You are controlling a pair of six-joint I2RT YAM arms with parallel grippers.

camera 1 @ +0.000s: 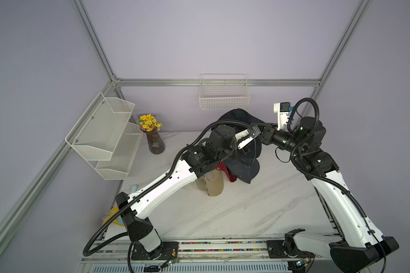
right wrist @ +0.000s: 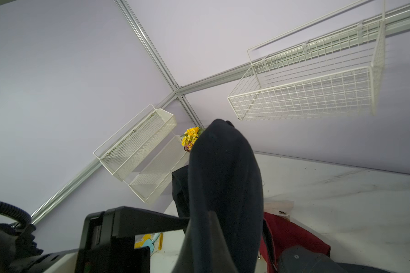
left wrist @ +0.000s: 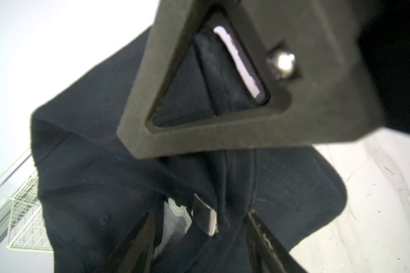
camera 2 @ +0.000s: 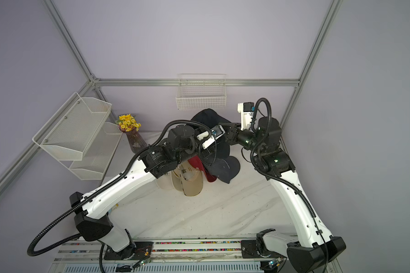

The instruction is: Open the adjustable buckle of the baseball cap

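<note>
A dark navy cap [left wrist: 100, 182] hangs raised between both grippers above the other caps. In the left wrist view its metal buckle [left wrist: 205, 216] sits just beyond the fingertips of my left gripper, which stands part open around that area. My right gripper is shut on the cap's dark fabric, which rises in front of it in the right wrist view. In the top views the two wrists meet over the cap, hiding much of it.
Red, tan and grey caps [camera 1: 213, 184] lie on the marble table below. A vase of yellow flowers [camera 1: 155, 141] stands back left by white mesh shelves [camera 1: 98, 127]. A wire basket [camera 1: 223, 97] hangs on the back rail. The front of the table is largely clear.
</note>
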